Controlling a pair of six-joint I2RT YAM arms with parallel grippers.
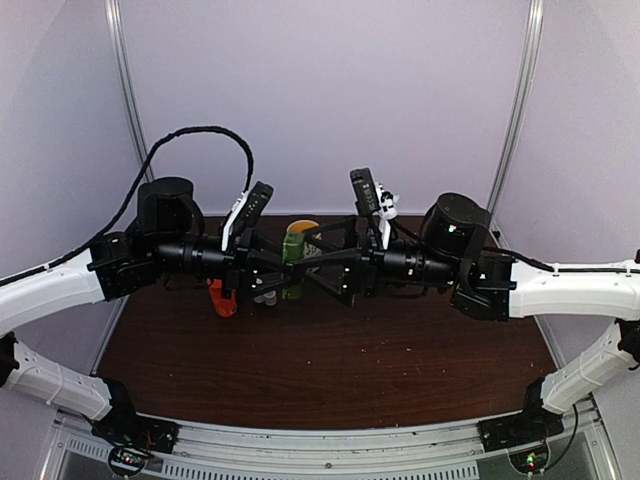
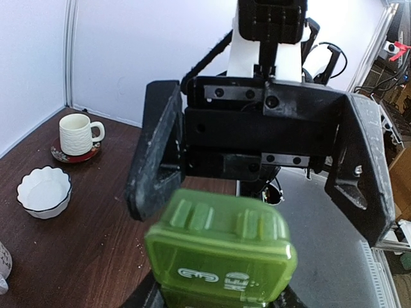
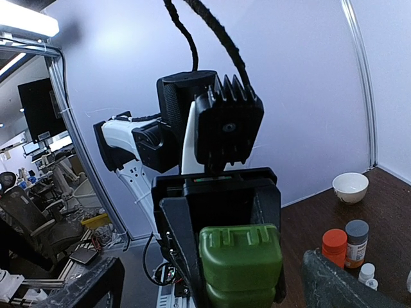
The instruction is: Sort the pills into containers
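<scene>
A green plastic pill box (image 1: 292,248) is held above the table, near the middle of the top view. My left gripper is shut on it; only its fingertips show at the bottom of the left wrist view. The box's translucent lid, with white markings, faces the left wrist camera and looks closed. Around the box's near end, my right gripper stands wide open, one finger on each side and both apart from it. An orange bottle (image 3: 334,247), a grey-capped bottle (image 3: 356,244) and small white bottles (image 3: 367,273) stand on the table beyond. No loose pills can be made out.
A white cup (image 2: 78,136) on a saucer and a scalloped white bowl (image 2: 43,192) occupy the table's far side. Another white bowl (image 3: 350,187) stands near the back wall. The front of the dark table (image 1: 330,370) is clear.
</scene>
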